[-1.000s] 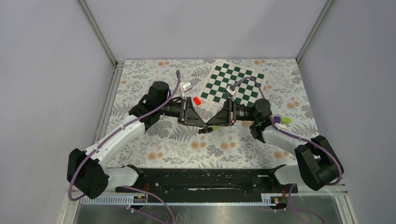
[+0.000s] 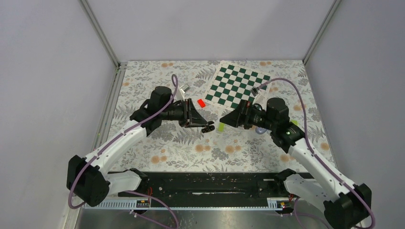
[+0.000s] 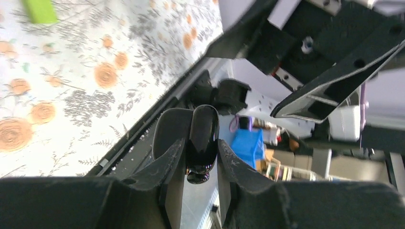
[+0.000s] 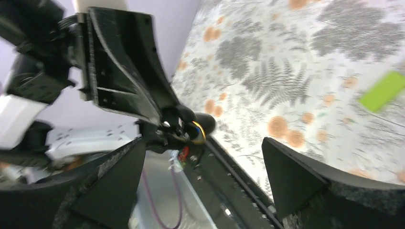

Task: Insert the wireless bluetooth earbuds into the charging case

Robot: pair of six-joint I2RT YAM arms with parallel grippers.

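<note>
A small black charging case [image 2: 208,129] hangs above the table in my left gripper [image 2: 204,125], which is shut on it. In the left wrist view the glossy case [image 3: 202,138] sits between those fingertips; in the right wrist view a bit of orange and blue shows at its dark body [image 4: 205,125], and I cannot tell what is inside. My right gripper [image 2: 229,119] stands open a short way to the right, apart from the case, with nothing visible between its fingers.
A green block [image 4: 382,90] lies under the grippers, a red block [image 2: 201,103] behind them. A checkerboard [image 2: 229,81] lies at the back, and more small items lie partly hidden behind the right arm. The front of the table is clear.
My right gripper has drawn back to the right from the case, and its arm has swung forward. The left gripper has shifted only slightly, still holding the case.
</note>
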